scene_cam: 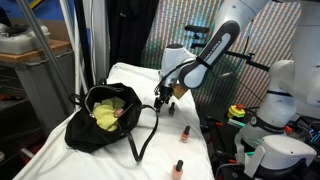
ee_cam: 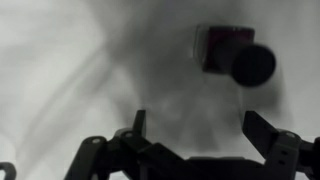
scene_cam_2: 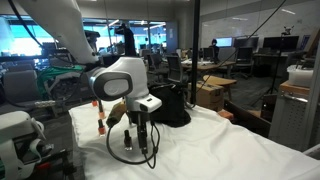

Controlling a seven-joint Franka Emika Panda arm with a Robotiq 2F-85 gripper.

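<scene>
My gripper is open, its two dark fingers wide apart with only white cloth between them. Ahead of the fingertips in the wrist view, to the right of centre, stands a small bottle (ee_cam: pixel 222 45) with a round black cap and dark red body. From exterior view 1, the gripper (scene_cam: pixel 160 99) hangs low over the far right of the table, near a dark bottle (scene_cam: pixel 171 109). A reddish bottle (scene_cam: pixel 186 132) and another reddish bottle (scene_cam: pixel 178 168) stand closer to the camera.
A black bag (scene_cam: pixel 84 132), with yellow-green contents (scene_cam: pixel 105 112), lies open left of the bottles. White cloth (scene_cam: pixel 75 163) covers the table, with clear room in front of the bag. A dark cable hangs from the arm.
</scene>
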